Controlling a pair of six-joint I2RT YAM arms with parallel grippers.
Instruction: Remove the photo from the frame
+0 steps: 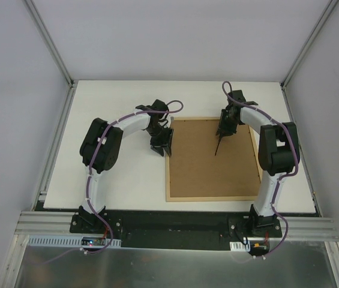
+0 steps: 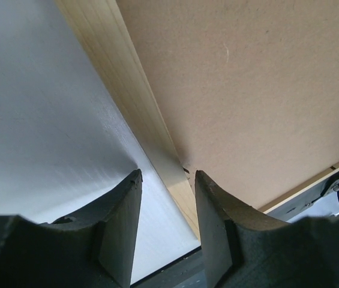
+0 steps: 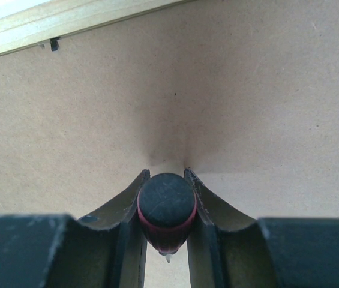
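Note:
The picture frame [image 1: 168, 183] lies with its brown backing board [image 1: 205, 171] facing up, bordered by pale wood strips. Over its left side is my left gripper, partly open, its fingertips on either side of the wood strip [image 2: 139, 114]; whether they touch it I cannot tell. My right gripper is shut on a slim dark tool [image 3: 168, 201] with a rounded black end and a red band. In the top view this tool [image 1: 219, 144] slants over the board near the back edge. The photo is hidden from sight.
Small dark tabs stick out at the inner edge of the wood, one tab [image 3: 54, 44] in the right wrist view and another tab by the left fingers. The white table [image 1: 115, 186] is bare left of the frame.

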